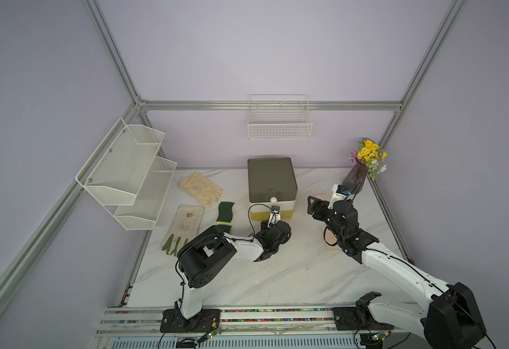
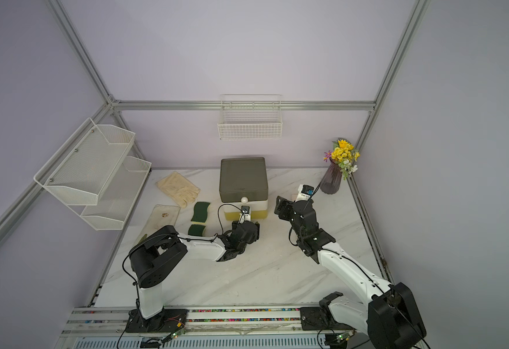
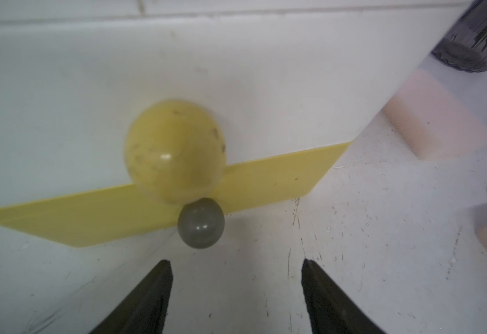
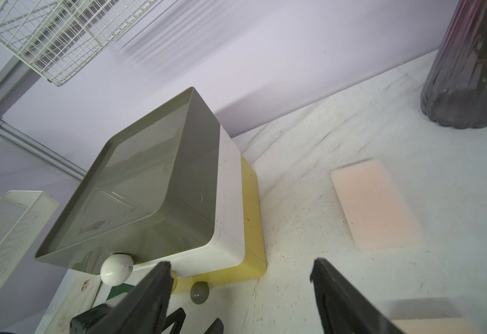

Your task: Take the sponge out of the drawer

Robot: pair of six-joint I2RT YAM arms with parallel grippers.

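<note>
The drawer unit [image 4: 198, 183] has a grey top, a white middle and a yellow bottom layer, and all its drawers look closed. In the left wrist view, a grey knob [image 3: 201, 223] sits low at the yellow drawer [image 3: 288, 177], under a larger yellow knob [image 3: 175, 150]. My left gripper is open in front of the unit, with the grey knob just beyond its fingertips and nothing between them. To the right of the unit, my right gripper is open and empty. The drawer interiors are hidden, and no sponge shows inside.
Pale pink blocks [image 4: 374, 206] lie right of the unit, near the dark vase [image 4: 466, 83]. Green pads [image 2: 200, 211], a beige cloth [image 2: 177, 189] and a cutting board [image 2: 162, 218] lie to its left. The front middle of the table is clear.
</note>
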